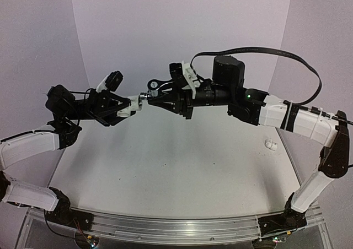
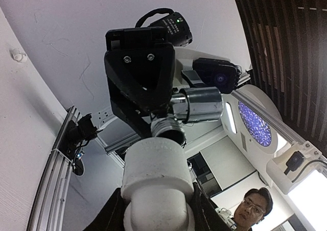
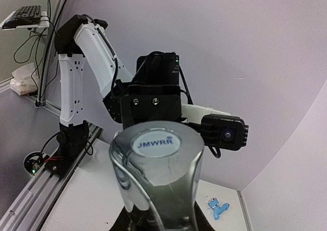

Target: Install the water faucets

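Observation:
A white pipe fitting [image 1: 134, 105] is gripped by my left gripper [image 1: 124, 107], its open mouth facing right in the top view. My right gripper [image 1: 161, 98] is shut on a chrome faucet [image 1: 153, 85]. The faucet's threaded end [image 1: 144, 96] points left and meets the fitting's mouth. In the left wrist view the threads [image 2: 166, 125] sit at the rim of the white fitting [image 2: 156, 177], slightly tilted; how far they enter, I cannot tell. The faucet's labelled chrome top [image 3: 156, 159] fills the lower middle of the right wrist view, hiding the fitting.
A blue faucet [image 3: 218, 208] lies on the table in the right wrist view. A small white fitting [image 1: 271, 145] rests at the table's right side. The middle of the white table [image 1: 182, 166] is bare. A person's face [image 2: 253, 205] shows in the left wrist view.

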